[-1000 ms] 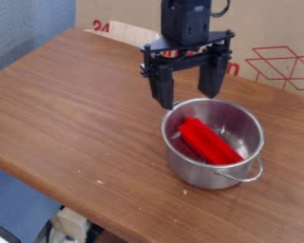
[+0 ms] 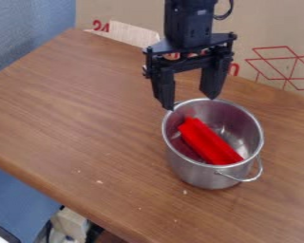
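Note:
A black gripper (image 2: 188,87) hangs at the upper middle with its two fingers spread wide and nothing between them. Just below it, a silver metal pot (image 2: 190,171) with a wire handle stands on the wooden table. A long red object (image 2: 211,142) lies slanted inside the pot, beneath the gripper.
The wooden table (image 2: 72,114) is bare to the left of the pot and at the right. A pale wall with red markings stands behind. Blue surfaces and some clutter show beyond the table's lower left edge.
The gripper has shifted very slightly over the last second, a little to the right. The pot and red object look unmoved.

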